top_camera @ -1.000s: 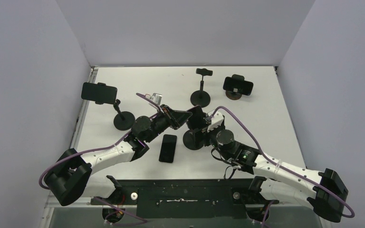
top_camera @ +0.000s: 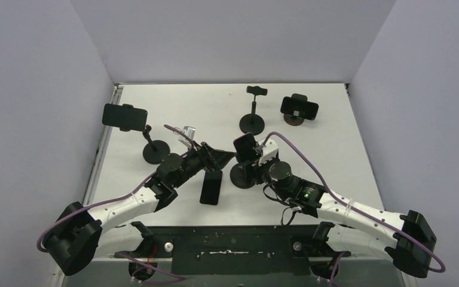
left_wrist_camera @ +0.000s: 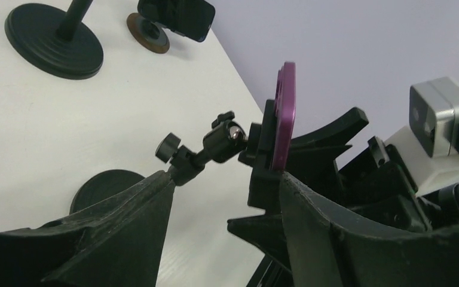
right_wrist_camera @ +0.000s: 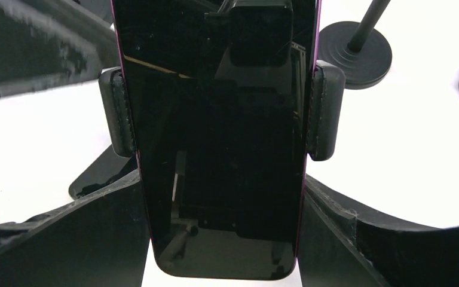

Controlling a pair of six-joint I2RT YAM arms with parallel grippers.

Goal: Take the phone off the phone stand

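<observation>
A dark phone (top_camera: 244, 143) with a purple edge stands upright in the phone stand, whose round black base (top_camera: 239, 176) is at the table's middle. In the right wrist view, the stand's clamp pads (right_wrist_camera: 327, 110) still flank the phone (right_wrist_camera: 220, 137) on both sides. Lower down, my right gripper is shut on the phone's two long edges. My left gripper (top_camera: 233, 154) is open just left of the phone. In the left wrist view, the stand's jointed arm (left_wrist_camera: 221, 143) shows beyond the open left gripper, and the phone's edge (left_wrist_camera: 285, 113) rises past one fingertip.
Another phone (top_camera: 211, 188) lies flat beneath the left arm. Stands holding phones are at the left (top_camera: 125, 117) and back right (top_camera: 299, 108). An empty stand (top_camera: 252, 123) is behind the middle one. The table's right side is clear except for the stand holding a phone at the back.
The right gripper and the phone have barely moved.
</observation>
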